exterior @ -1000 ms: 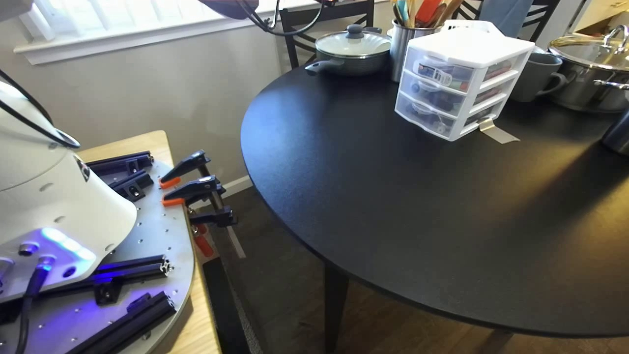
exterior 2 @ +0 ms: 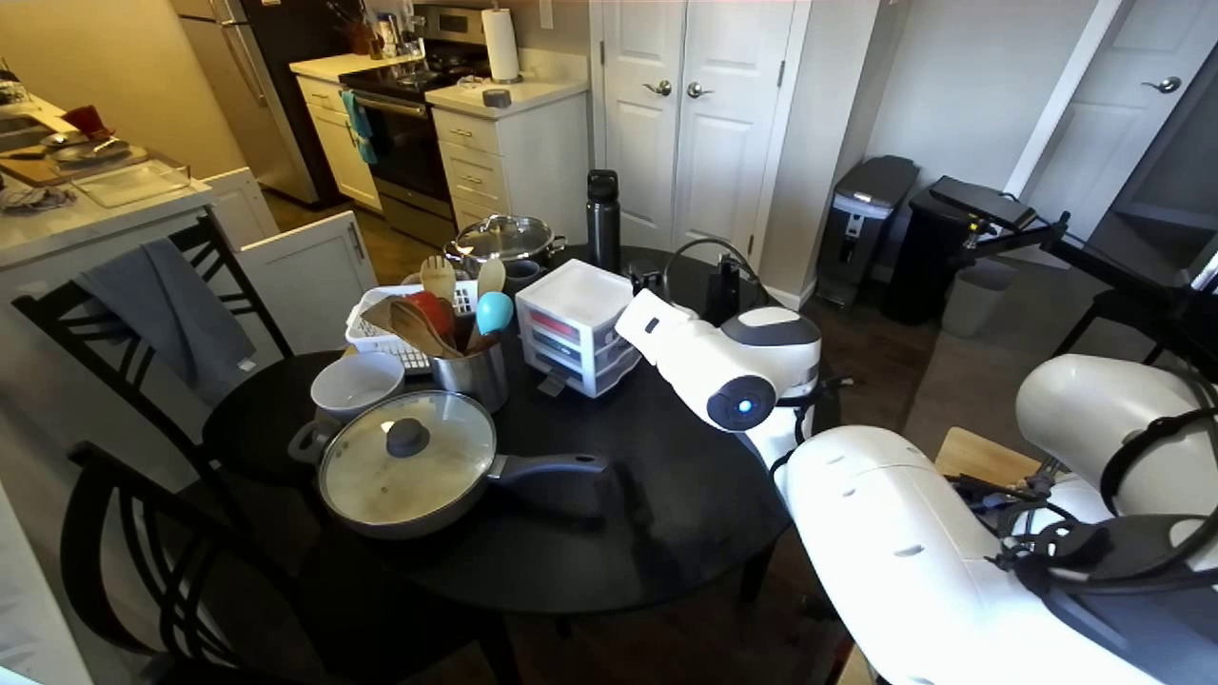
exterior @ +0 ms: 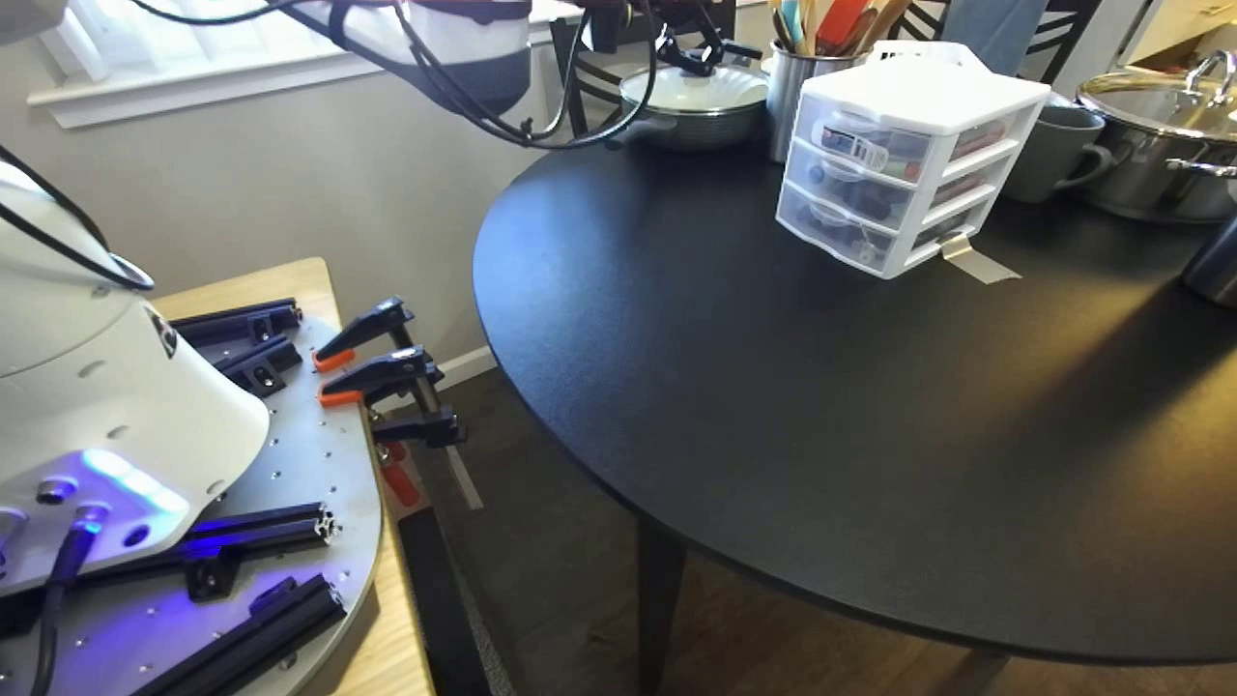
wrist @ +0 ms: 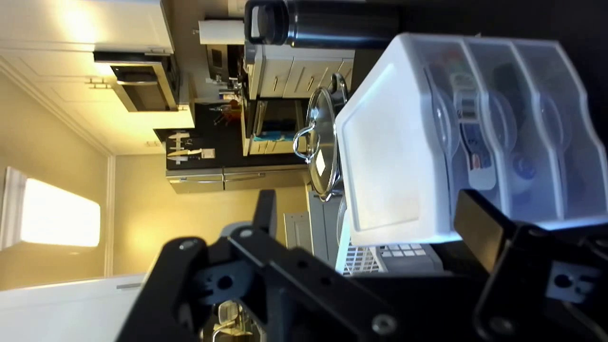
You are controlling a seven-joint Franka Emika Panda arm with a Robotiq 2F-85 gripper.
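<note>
My gripper is open, its two dark fingers wide apart and nothing held between them. Beyond it in the wrist view is a white drawer unit [wrist: 387, 154] with three clear drawers, which looks sideways from here. The same drawer unit [exterior: 922, 93] stands upright on the black round table [exterior: 812, 429]. In exterior view 1 part of the gripper [exterior: 699, 56] hangs at the top edge, in front of the lidded pan [exterior: 696, 122]. From exterior view 2, my arm partly hides the gripper near the drawer unit [exterior 2: 582, 303].
A utensil holder [exterior 2: 474, 377], a white basket [exterior 2: 377, 333], a bowl [exterior 2: 357, 382], a steel pot [exterior: 1160, 162], a grey mug [exterior: 1050, 151] and a dark bottle [exterior 2: 604, 223] crowd the table around the drawers. Its near part in exterior view 1 is bare.
In exterior view 1 my arm and gripper have come lower into view at the top, now covering part of the pan's lid. The drawer unit and other table items have not moved.
</note>
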